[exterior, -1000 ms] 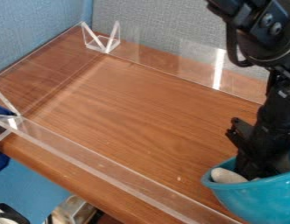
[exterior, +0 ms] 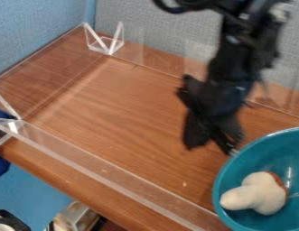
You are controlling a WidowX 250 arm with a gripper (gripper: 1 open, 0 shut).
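Note:
My dark gripper [exterior: 212, 128] hangs blurred over the wooden table [exterior: 127, 126], up and to the left of a teal bowl [exterior: 227, 161] at the right edge. Its fingers are smeared by motion, and nothing shows held between them. In the bowl lies a pale mushroom-like object [exterior: 250, 197] with a brown patch, and a thin metallic piece beside it.
Clear panels with white corner brackets [exterior: 103, 41] border the table. The left and middle of the wooden top are bare. Dark blue items sit off the left edge, and other objects lie below at bottom left.
My gripper has risen out of the bowl and moved up and left, uncovering the pale object, which stays in the bowl.

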